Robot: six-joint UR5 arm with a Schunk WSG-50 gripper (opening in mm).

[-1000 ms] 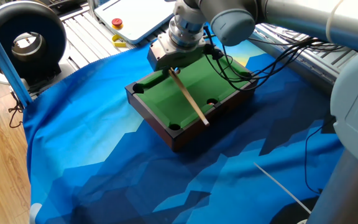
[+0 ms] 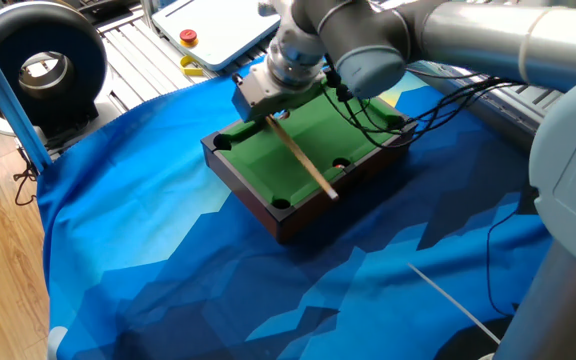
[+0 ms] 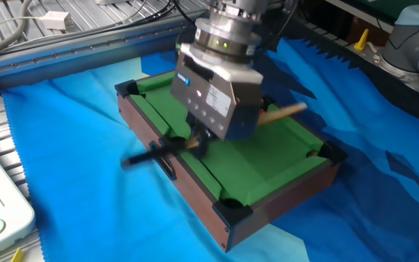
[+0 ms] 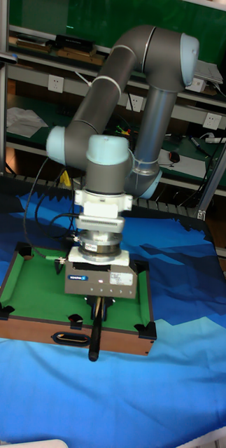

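A small pool table (image 3: pixel 208 207) with green felt and brown wooden sides rests on the blue cloth. Over it hangs my gripper (image 3: pixel 199 140), pointing down and shut on a cue stick. The cue's dark butt (image 3: pixel 150 156) sticks out past one long side of the table, and its pale wooden shaft (image 2: pixel 303 158) crosses the felt to beyond the opposite side. In exterior view 3 the cue's black handle (image 4: pixel 96 339) juts toward the camera over the near rail. The gripper body hides part of the felt, and I cannot make out a ball.
Loose black cables (image 2: pixel 428 125) hang from the arm near the table. A thin white rod (image 2: pixel 455 303) lies on the cloth (image 2: pixel 148 250). Off to the side is a pale panel with a red button (image 2: pixel 188 36). Wide bare cloth surrounds the pool table.
Over the last second my gripper has shifted slightly left and down in exterior view 1, still holding the cue. The cue's angle has changed a little; the pool table has stayed put.
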